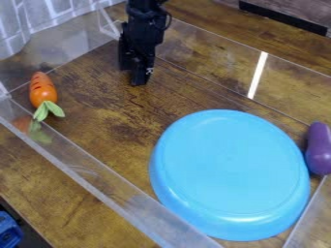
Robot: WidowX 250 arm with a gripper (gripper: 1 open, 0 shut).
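Observation:
The dark robot gripper (137,66) reaches down from the top of the view to the wooden surface at the upper middle, behind the other objects. It is dark and small, so whether it is open or shut, or holds anything, cannot be made out. An orange toy carrot (43,90) with green leaves lies at the left. A large blue disc (229,172), like an upturned plate or lid, fills the lower right, with a purple eggplant (318,148) at its right, at the view's edge.
Clear plastic walls (97,184) border the work area. The middle of the wooden surface (149,111) is bare. A blue object (8,230) shows at the bottom left corner, outside the wall.

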